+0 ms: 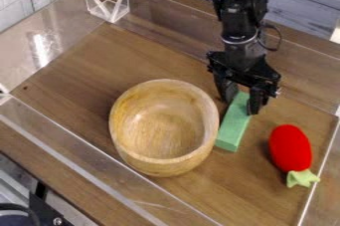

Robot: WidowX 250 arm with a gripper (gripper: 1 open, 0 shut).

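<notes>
A green block lies on the wooden table just right of a wooden bowl. My black gripper is low over the block's far end, its fingers around or just above that end. Whether it touches or holds the block cannot be told from this view. A red oval object with a green part at its near end lies to the right.
A clear acrylic stand sits at the back left. The table's back left part is open wood, apart from the clear stand. Table edges run along the left and right sides, with a clear acrylic panel at the back.
</notes>
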